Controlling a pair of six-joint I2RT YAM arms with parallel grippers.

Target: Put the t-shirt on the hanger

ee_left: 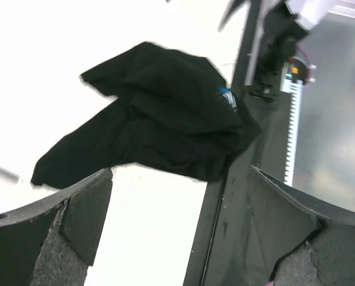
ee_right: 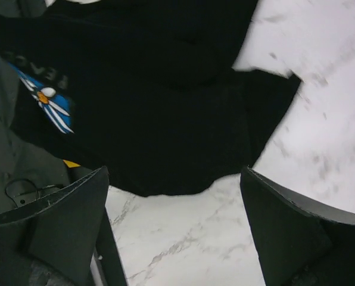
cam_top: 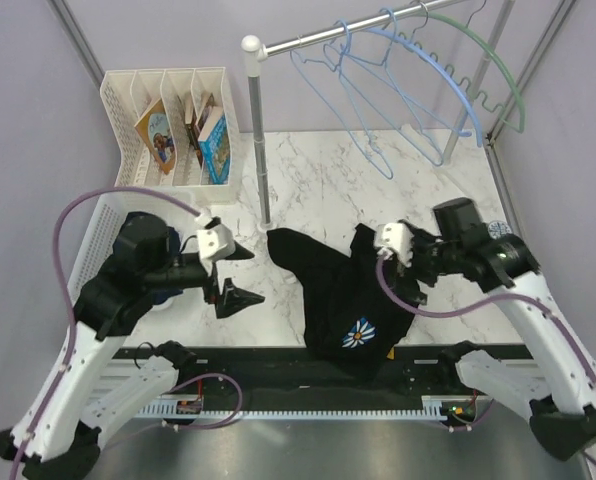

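Observation:
A black t shirt (cam_top: 348,310) with a blue-and-white daisy print lies crumpled on the white marble surface, reaching the dark front edge. My left gripper (cam_top: 238,275) stands open to the left of it, empty; the left wrist view shows the shirt (ee_left: 165,119) ahead of its fingers. My right gripper (cam_top: 408,280) is over the shirt's right side, open, and the shirt (ee_right: 142,119) fills much of the right wrist view below it. Blue hangers (cam_top: 353,100) and a green hanger (cam_top: 503,75) hang from the rail (cam_top: 308,40) above.
A white divided organizer (cam_top: 118,120) with books stands at the back left. A white basket (cam_top: 103,230) with dark cloth is partly behind the left arm. A rack post (cam_top: 259,160) rises behind the shirt. Bare marble lies below the hangers.

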